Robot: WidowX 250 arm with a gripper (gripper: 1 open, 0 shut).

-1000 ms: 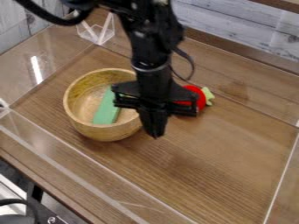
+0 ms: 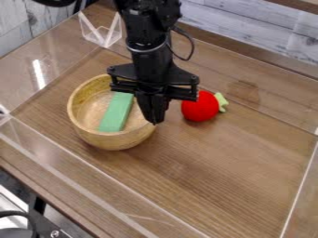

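Note:
The black gripper point(image 2: 154, 104) hangs over the right rim of a tan bowl point(image 2: 92, 129), its fingertips pointing down; whether they are open or shut is unclear. A light green block point(image 2: 117, 112) lies in the bowl. A red round object point(image 2: 199, 108) with a pale yellow-green part sits just right of the gripper, partly behind it.
The wooden table point(image 2: 224, 177) is clear at the front and right. A clear plastic item point(image 2: 95, 28) stands at the back left near the wall. A black cable point(image 2: 15, 219) is at the lower left.
The gripper has moved up and left in the view since about a second ago, uncovering more of the red object.

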